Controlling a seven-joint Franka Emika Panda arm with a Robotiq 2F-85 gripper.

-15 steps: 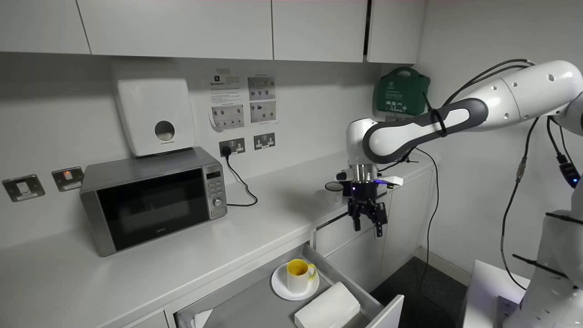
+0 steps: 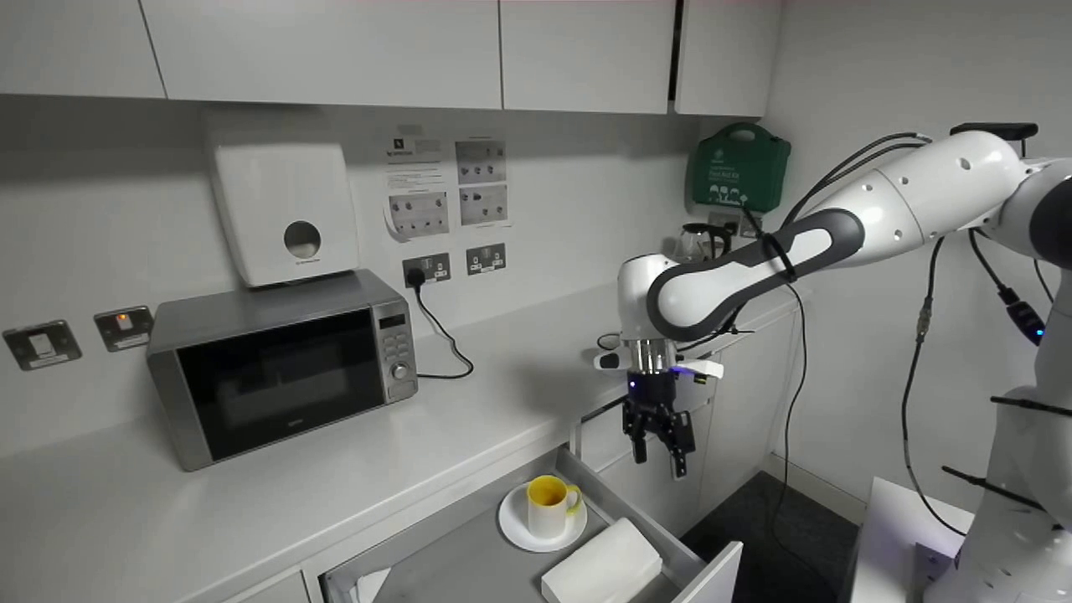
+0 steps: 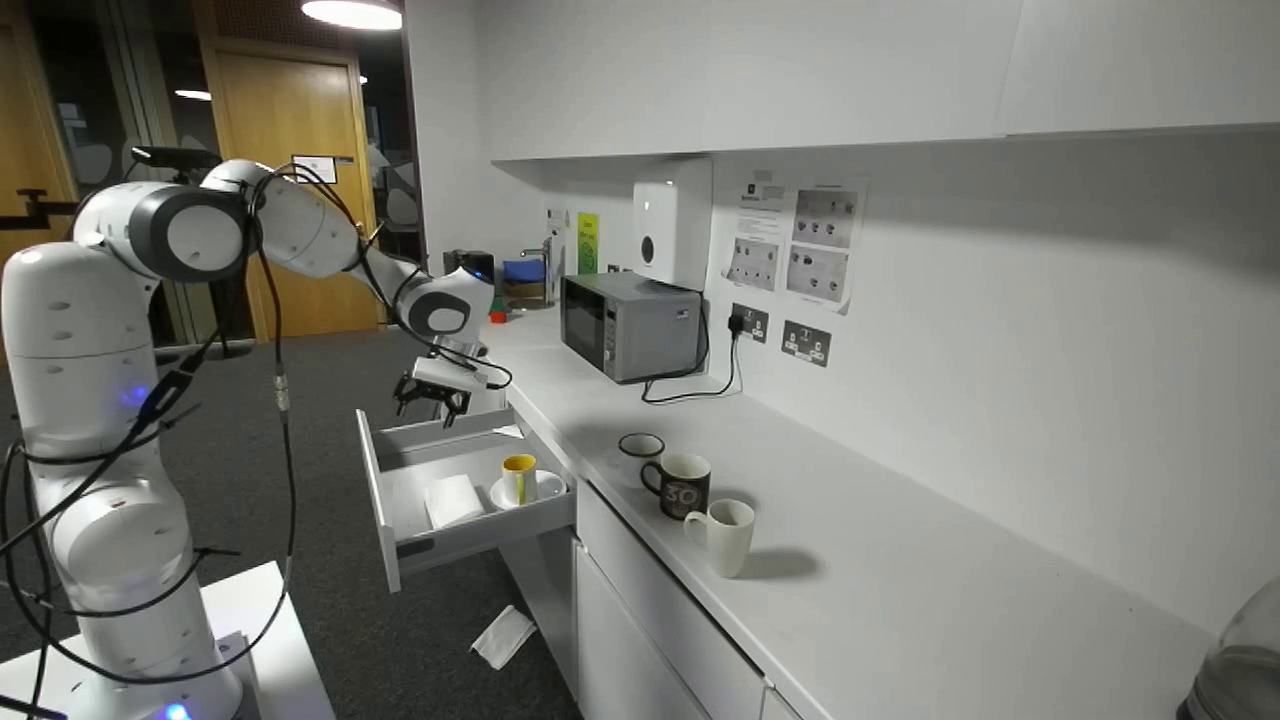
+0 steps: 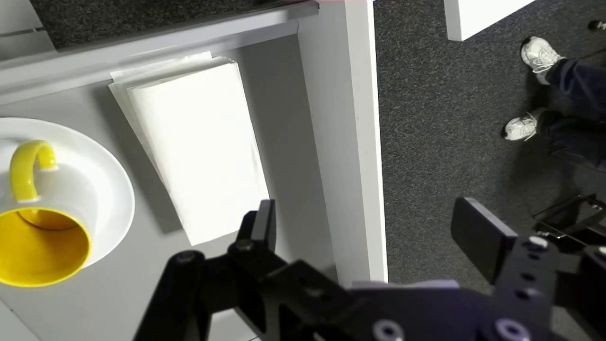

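My gripper is open, with nothing between its wide-set fingers. In exterior view 1 the gripper [image 2: 660, 461] hangs fingers-down above the far right side of the pulled-out drawer [image 2: 633, 497]. Inside that drawer a white cup [image 2: 547, 517] with yellow interior and handle stands upright on a white saucer [image 2: 517, 531]. Beside the saucer lies a stack of folded white paper towels [image 2: 603, 564]. From the wrist, the towels [image 4: 199, 148] are near the left finger, the cup [image 4: 40, 244] is at the left edge, and the right finger is over the floor.
On the counter stand a white mug [image 3: 728, 536], a black mug [image 3: 681, 484] and a small white cup with a dark rim [image 3: 639, 450]. A microwave [image 2: 286, 352] sits at the back wall. The drawer's front panel [image 4: 363, 142] rises beside the towels. A person's shoes [image 4: 522, 125] show on the floor.
In exterior view 1 the arm has come down and to the left, bringing the open gripper lower. The drawer and what lies in it have stayed put.
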